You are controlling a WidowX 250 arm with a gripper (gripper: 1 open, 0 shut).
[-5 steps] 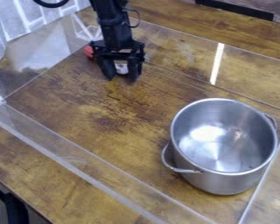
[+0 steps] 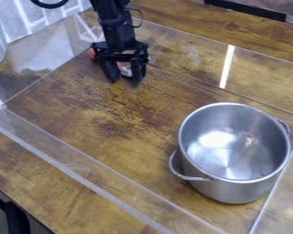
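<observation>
My black gripper (image 2: pixel 121 66) reaches down from the top of the view to the wooden worktop at the upper left. A small red and pale object (image 2: pixel 95 55) is behind and around its fingers, mostly hidden. Whether the fingers are open or shut on it cannot be made out.
A large steel pot (image 2: pixel 231 144) with side handles stands at the lower right. The middle and lower left of the wooden worktop (image 2: pixel 100 137) are clear. Clear plastic sheets or panels edge the left and bottom, and a white tape strip lies at the upper right.
My gripper has shifted very slightly to the left in the last moment. The pot has not moved.
</observation>
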